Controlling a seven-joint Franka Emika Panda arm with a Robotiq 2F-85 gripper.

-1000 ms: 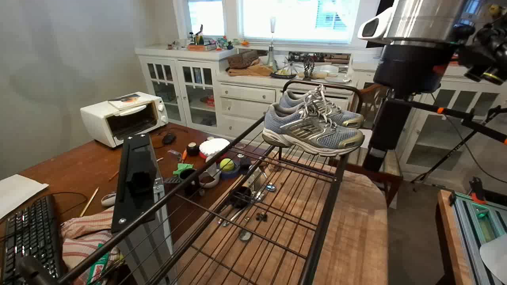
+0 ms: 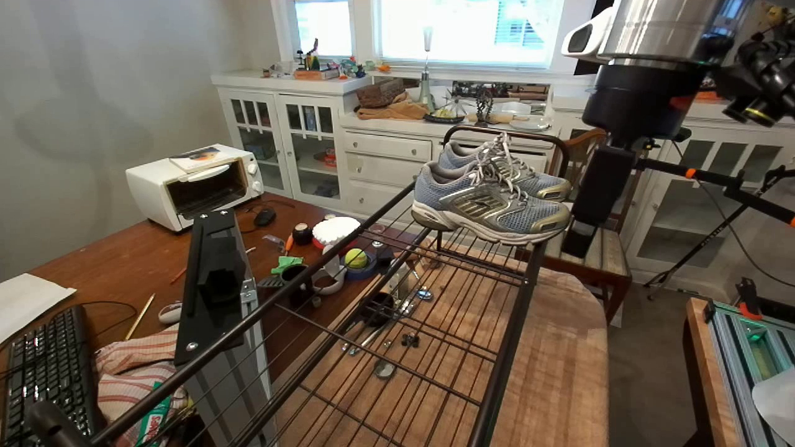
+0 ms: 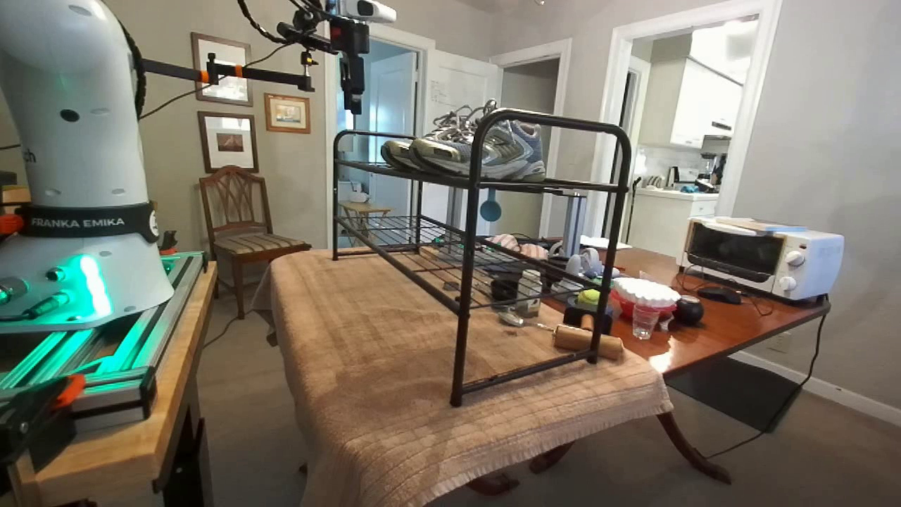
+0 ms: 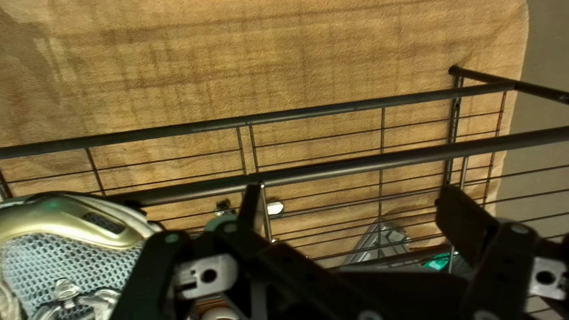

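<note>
A pair of grey-blue running shoes rests side by side on the top shelf of a black wire rack (image 3: pixel 549 186). In exterior view 1 the nearer shoe (image 2: pixel 484 205) points its toe toward my arm, with the other shoe (image 2: pixel 548 185) just behind it. My gripper is open, its fingers wide apart with nothing between them. In exterior view 2 the gripper (image 3: pixel 353 110) hangs above the rack, clear of the shoes. A shoe toe (image 4: pixel 69 245) shows at the lower left of the wrist view, beside one finger. Rack bars run below the fingers.
The rack stands on a table with a tan cloth (image 3: pixel 355 338). A rolling pin (image 3: pixel 583 339), a tennis ball (image 2: pixel 356 258) and cups lie under and beside it. A white toaster oven (image 2: pixel 197 186) is farther off. The top shelf beside the shoes is bare.
My gripper has risen slightly and shifted a little in exterior view 1. The shoes and rack look unmoved.
</note>
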